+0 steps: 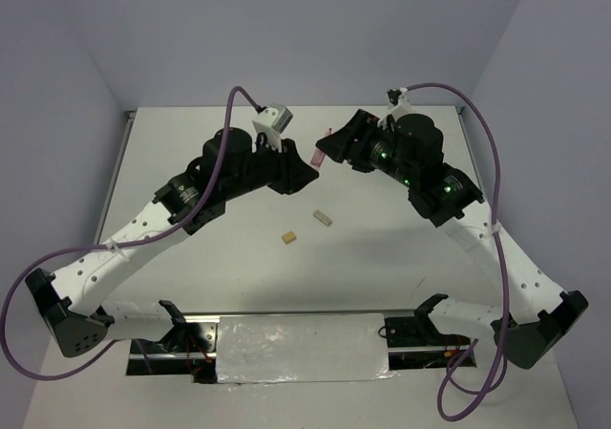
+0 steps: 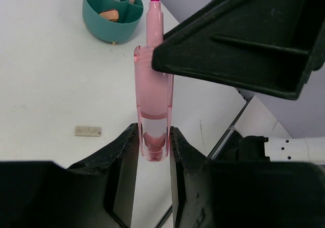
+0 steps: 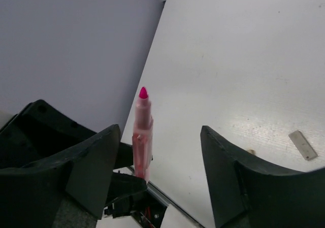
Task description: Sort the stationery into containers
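A pink highlighter (image 2: 155, 86) with a magenta tip stands upright in the left wrist view. My left gripper is shut on its lower end. In the top view the pink highlighter (image 1: 319, 156) bridges the gap between the two arms. My right gripper is open, and the highlighter (image 3: 142, 136) appears between its fingers, nearer the left one. One dark right finger (image 2: 238, 45) overlaps the highlighter's edge in the left wrist view; contact cannot be told. The teal round container (image 2: 111, 31) holds a brownish piece (image 2: 109, 15) and a light pen-like item.
A grey eraser-like block (image 1: 323, 218) and a small tan block (image 1: 289, 238) lie on the white table (image 1: 191, 276). The table's front half is mostly clear. In the top view the right arm (image 1: 415, 152) hides the teal container.
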